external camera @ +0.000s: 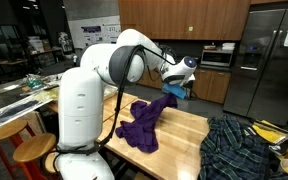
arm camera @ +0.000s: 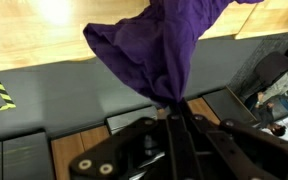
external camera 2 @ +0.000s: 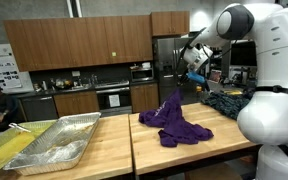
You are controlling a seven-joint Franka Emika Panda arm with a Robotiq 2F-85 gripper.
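My gripper is shut on a purple cloth (arm camera: 166, 50), whose gathered part runs up to the fingertips in the wrist view. In exterior view 1 the gripper (external camera: 175, 92) is above the far side of the wooden table, and the cloth (external camera: 139, 132) slopes from it down to a crumpled spread on the table's left part. Exterior view 2 shows a raised peak of the cloth (external camera 2: 172, 104) below the gripper (external camera 2: 197, 81), with the rest lying in folds. The exact pinch between the fingers is hard to make out.
A dark bunched cloth (external camera: 234, 150) occupies the table's right side. Bare wood (external camera: 179, 135) shows between it and the purple cloth. In exterior view 2, a foil tray (external camera 2: 59, 145) is at the left. Stools (external camera: 29, 148) stand by the near left side.
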